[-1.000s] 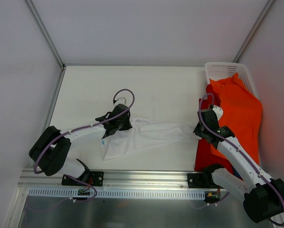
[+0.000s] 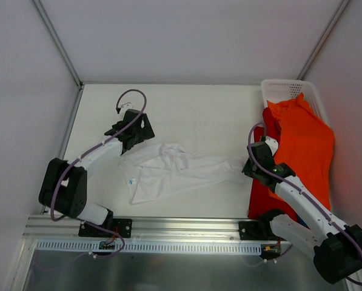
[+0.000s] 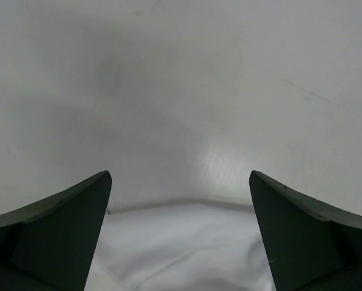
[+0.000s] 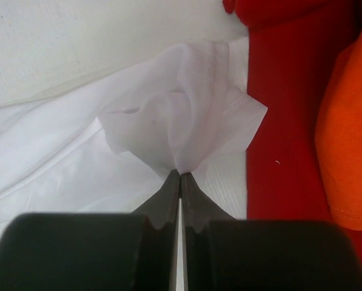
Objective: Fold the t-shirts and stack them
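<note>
A white T-shirt (image 2: 168, 176) lies loosely folded across the table, its left end crumpled. My left gripper (image 2: 135, 124) is raised above the table at the shirt's back-left, open; in the left wrist view the shirt's edge (image 3: 181, 236) shows below and between the fingers, not gripped. My right gripper is shut at the shirt's right end, where a bunched fold (image 4: 193, 121) of the white fabric rises at its fingertips; it looks pinched there.
At the right, red (image 4: 290, 121) and orange (image 2: 305, 157) garments lie heaped on a white basket (image 2: 278, 88), against the shirt's right end. The back of the table (image 2: 168, 109) is clear.
My left gripper has risen off the shirt and moved back and left, uncovering the middle-left folds. My right gripper has shifted slightly left.
</note>
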